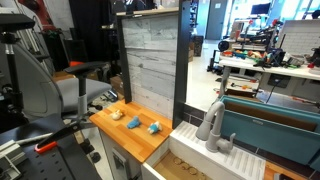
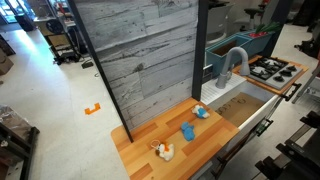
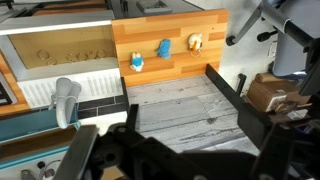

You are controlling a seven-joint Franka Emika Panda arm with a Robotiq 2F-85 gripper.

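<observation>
Three small toys stand apart on the wooden counter. One is white with orange, the middle one is blue, and the third, nearest the sink, is white and blue. From above, the wrist view shows the white-and-blue toy, the blue toy and the pale toy near the top. Low in that view, my gripper is open, its dark fingers wide apart. Only floor and grey panel show between them, and no toy is near the fingertips.
Beside the counter lies a white-rimmed sink with a brownish bottom and a grey faucet. A teal bin stands behind the sink. The grey plank panel and its dark post rise behind the counter. A stove top lies beyond the sink.
</observation>
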